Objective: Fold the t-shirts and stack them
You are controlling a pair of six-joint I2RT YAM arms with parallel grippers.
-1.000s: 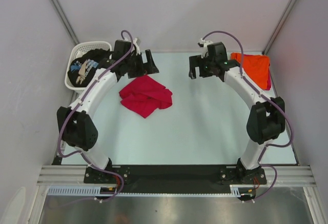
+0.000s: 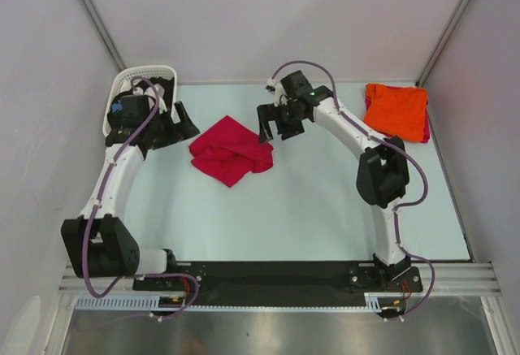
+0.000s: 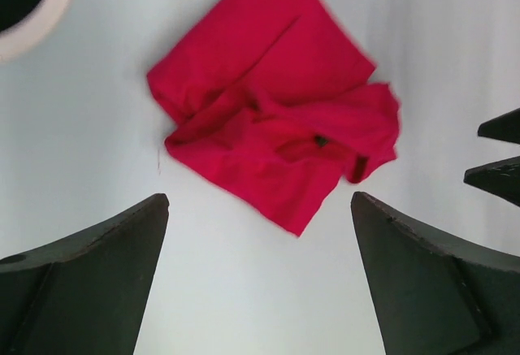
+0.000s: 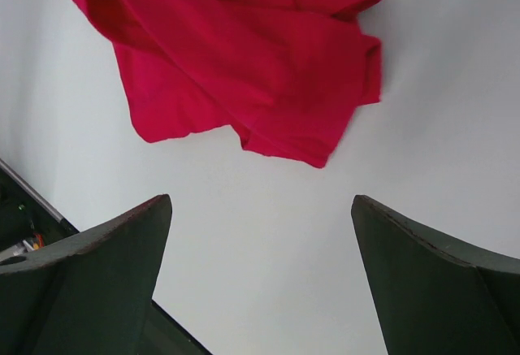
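Note:
A crumpled red t-shirt (image 2: 227,148) lies in the middle-left of the white table, filling much of both wrist views (image 3: 268,111) (image 4: 244,71). My left gripper (image 2: 179,123) hangs open at its upper left, fingers apart with nothing between them. My right gripper (image 2: 274,124) is open above its right edge, also empty. A folded stack (image 2: 394,111) with orange on top and a darker pink-red layer beneath sits at the back right.
A white basket (image 2: 112,87) of dark garments stands at the back left, partly behind my left arm. The table (image 2: 317,209) is bare at the front and centre right.
My left gripper has moved left and down from above the shirt's back edge. My right gripper has moved left and toward the front, closer to the shirt. The cloths look unmoved.

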